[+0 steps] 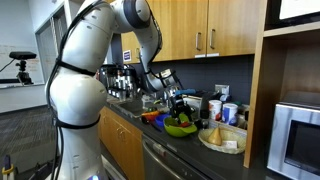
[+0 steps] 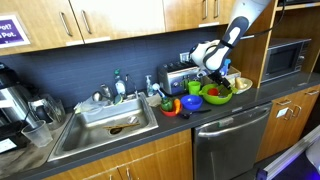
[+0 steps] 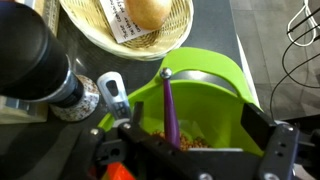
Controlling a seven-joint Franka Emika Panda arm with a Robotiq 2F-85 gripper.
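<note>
A green bowl-like container with a raised rim or handle fills the middle of the wrist view. Inside it stands a purple-handled utensil with a metal tip, along with something red and speckled whose shape is partly hidden. My gripper is open over the container, one dark finger on each side of the purple handle and neither visibly touching it. In exterior view 1 the gripper hangs just above the green container; exterior view 2 also has it over that container.
A wicker basket holding a round tan item lies beside the container. Close to it are a black-topped grinder and a grey handle. Cables run at right. In exterior view 2, the sink is to the left.
</note>
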